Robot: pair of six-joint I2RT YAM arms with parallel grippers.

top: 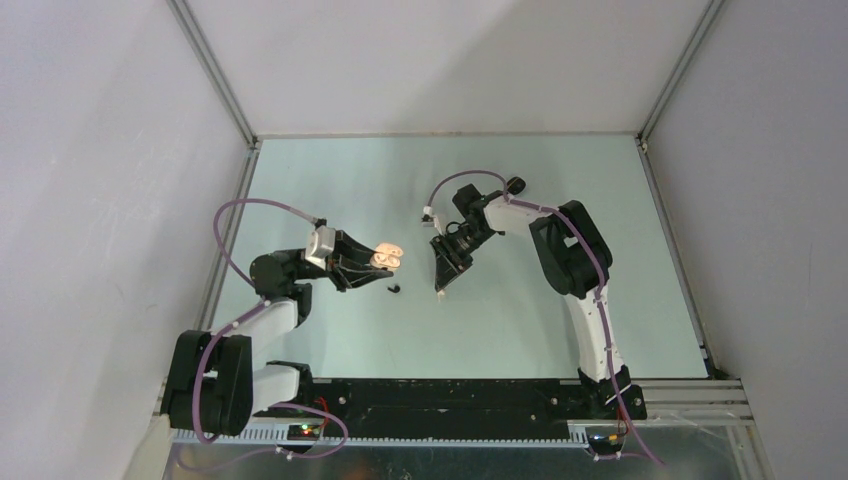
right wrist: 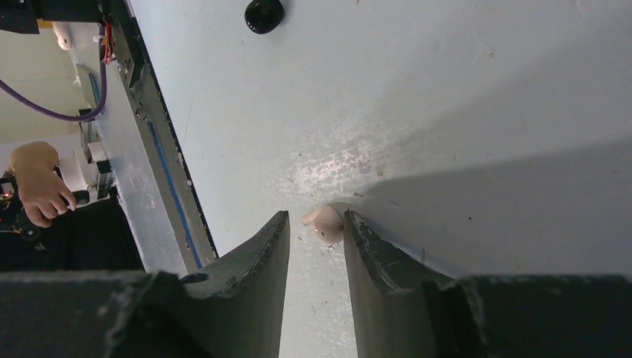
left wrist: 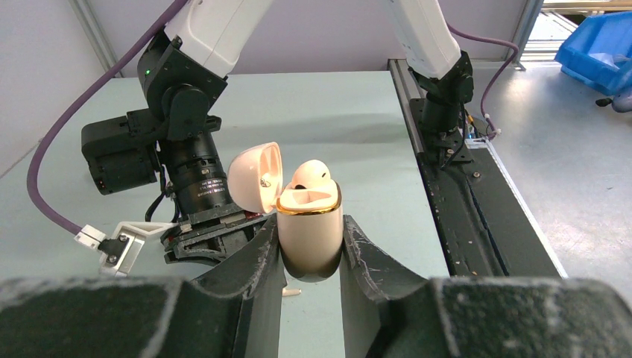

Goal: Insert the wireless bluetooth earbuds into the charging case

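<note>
The pink charging case point(left wrist: 310, 239), with a gold rim, stands upright with its lid point(left wrist: 256, 177) swung open. My left gripper is shut on its body, clear of the table. One pink earbud point(left wrist: 310, 174) shows in the case; the area beside it looks like an empty slot. Another pink earbud point(right wrist: 326, 224) lies on the table between the fingertips of my right gripper. These fingers are part open: the right-hand finger point(right wrist: 358, 246) is very close to the earbud or touching it, while a gap shows on the other side.
A small black object point(top: 394, 288) lies on the table between the two grippers; it also shows in the right wrist view. A round dark object point(top: 515, 186) sits behind the right arm. The front and far-left table are clear.
</note>
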